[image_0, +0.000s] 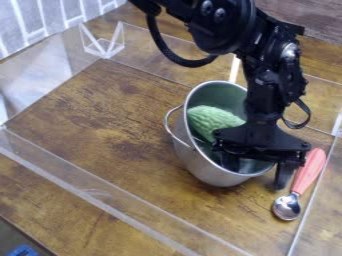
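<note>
A metal pot (205, 165) with a handle stands tilted on the wooden table, a green textured object (213, 122) inside it. My black gripper (267, 160) is lowered into the right part of the pot, partly over its rim; its fingertips are mostly hidden, so the state of the fingers is hard to see. A spoon (287, 206) with a pink handle lies just right of the pot.
Clear acrylic walls edge the wooden work area (94, 120) on several sides. The left half of the table is bare. A small blue item (20, 249) shows at the bottom left corner.
</note>
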